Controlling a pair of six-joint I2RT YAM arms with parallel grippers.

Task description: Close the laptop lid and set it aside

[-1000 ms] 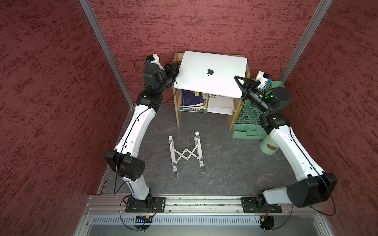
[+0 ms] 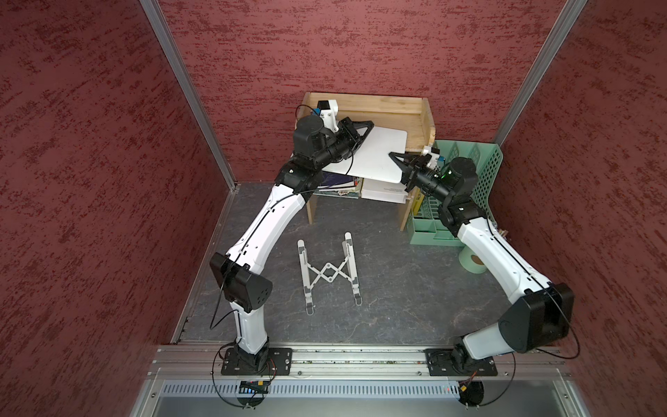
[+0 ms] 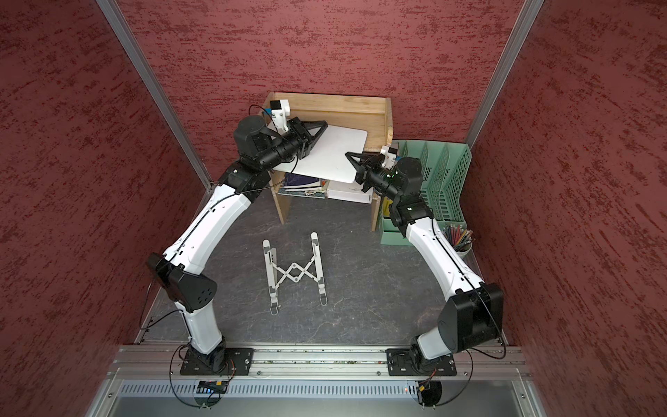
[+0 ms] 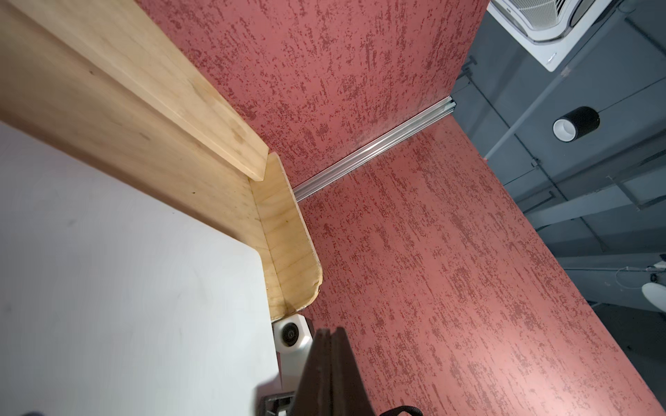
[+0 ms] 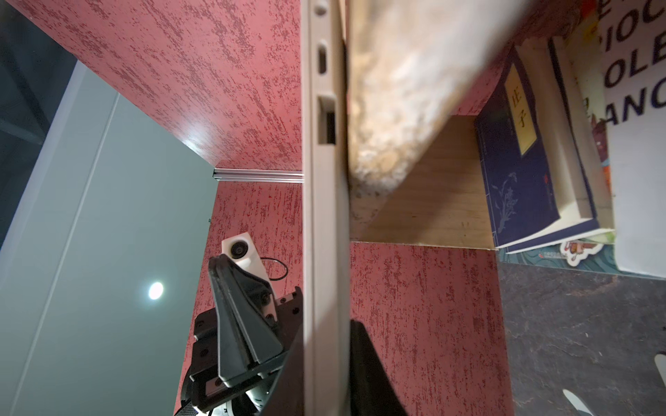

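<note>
The closed silver laptop (image 2: 377, 154) lies slightly tilted at the top of the wooden shelf (image 2: 375, 104). My right gripper (image 2: 397, 161) is shut on its right edge; the right wrist view shows the laptop's side with ports (image 5: 323, 208) between the fingers. My left gripper (image 2: 364, 126) is over the laptop's left part, hiding some of it in both top views. In the left wrist view its fingers (image 4: 322, 374) are shut with nothing between them, beside the laptop's pale surface (image 4: 125, 291).
Books (image 2: 378, 191) fill the lower shelf. A green rack (image 3: 444, 180) and pen cup (image 3: 458, 243) stand to the right. The folding white stand (image 2: 330, 271) lies on the grey floor, with clear space around it.
The laptop, held by my right gripper, has moved left and down. My left gripper has moved right, from beside the laptop's left edge to over it.
</note>
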